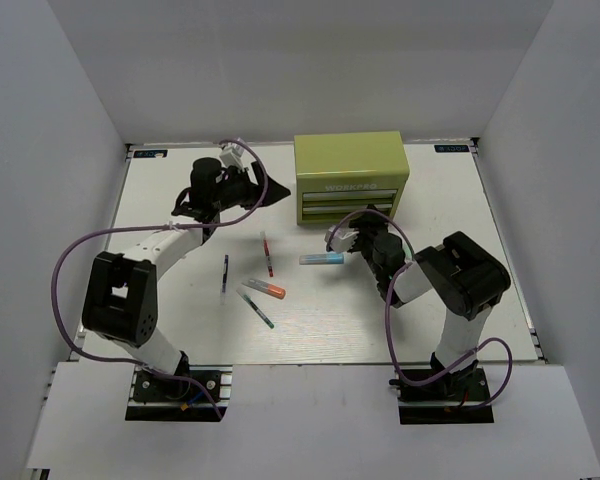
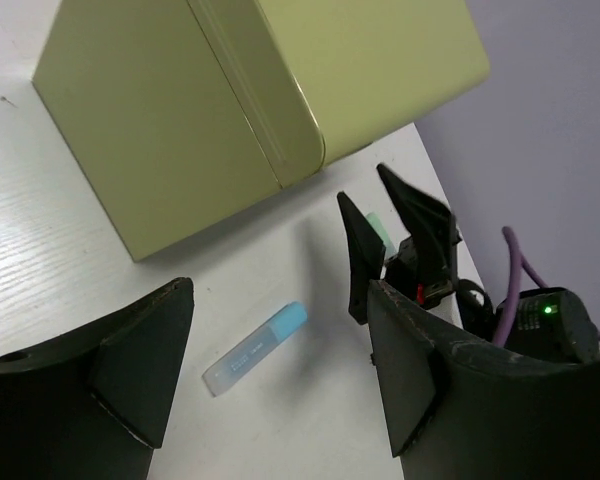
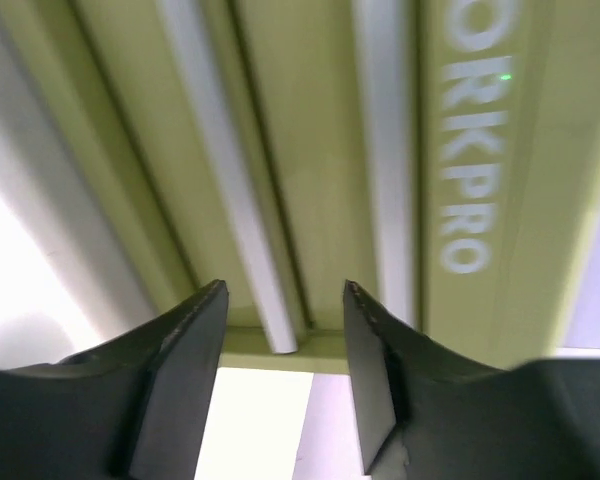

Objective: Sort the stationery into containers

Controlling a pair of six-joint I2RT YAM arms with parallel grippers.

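A green WORKPRO drawer cabinet [image 1: 350, 160] stands at the back centre. My right gripper is part open at its drawer fronts with silver handle strips, nothing clearly held. My left gripper [image 1: 271, 190] stands open, left of the cabinet. On the table lie a blue-capped tube [image 1: 321, 259], a red pen [image 1: 267, 254], an orange-capped tube [image 1: 265, 288], a dark pen [image 1: 225, 274] and a teal pen [image 1: 257, 308]. A pale green item [image 2: 378, 228] is partly hidden behind the right gripper.
The table [image 1: 160, 300] has free room at its left and front. Walls border it at both sides and the back. Purple cables loop over both arms.
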